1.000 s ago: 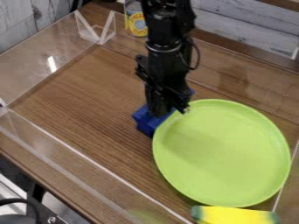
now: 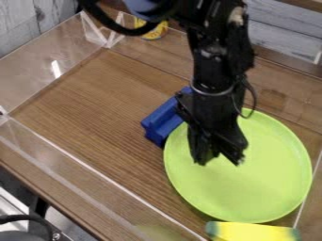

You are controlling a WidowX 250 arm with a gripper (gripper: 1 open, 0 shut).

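The black gripper (image 2: pixel 201 146) hangs over the left part of a large green plate (image 2: pixel 239 188). Its fingertips are dark and close together, with nothing visible between them, so it looks shut. A blue block (image 2: pixel 164 118) lies on the wooden table just left of the plate, partly hidden behind the gripper.
A yellow object (image 2: pixel 251 232) lies at the front right edge beside the plate. A small yellow item (image 2: pixel 153 30) stands at the back, partly hidden by the arm. Clear plastic walls edge the table. The table's left part (image 2: pixel 88 113) is bare.
The gripper has moved forward and to the right, from over the blue block to over the green plate, uncovering more of the block's left part.
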